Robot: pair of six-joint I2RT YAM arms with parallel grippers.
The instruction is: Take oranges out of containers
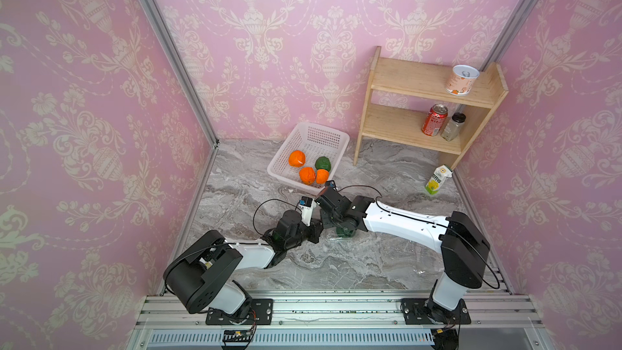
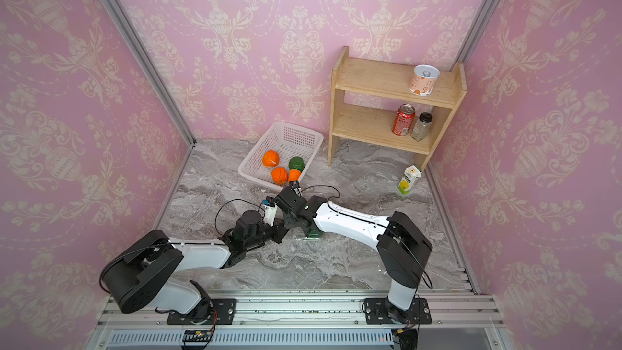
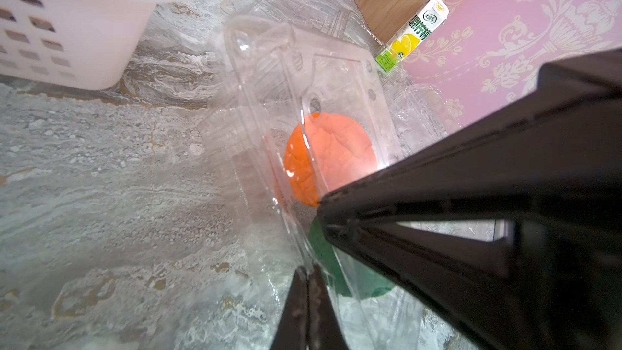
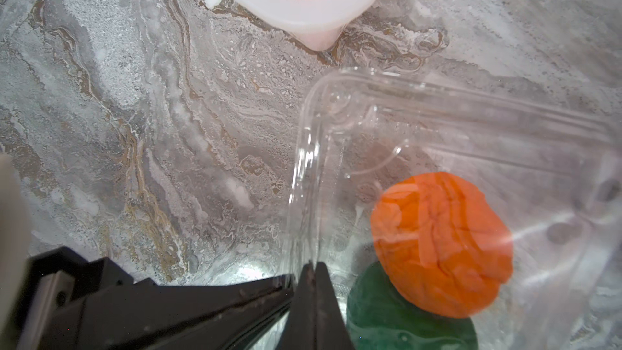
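Note:
A clear plastic box (image 4: 466, 94) stands on the table, with an orange (image 4: 443, 246) and a dark green fruit (image 4: 408, 317) visible through its plastic. At the box's left edge, my right gripper has its fingertips together. My left gripper is also shut, its tips against the same side of the box; whether thin plastic is pinched in either does not show. The two grippers' fingers nearly meet. Behind the box, a white basket (image 1: 277, 173) holds oranges (image 1: 296, 158) and a green fruit (image 1: 322, 164). From above, my right arm hides most of the box.
A wooden shelf (image 1: 401, 131) at the back right carries a pink tin (image 1: 462, 80), a red can (image 1: 434, 120) and a glass jar (image 1: 453, 127). Beside it, a juice carton (image 1: 438, 180) stands on the table. The left and front right of the table are clear.

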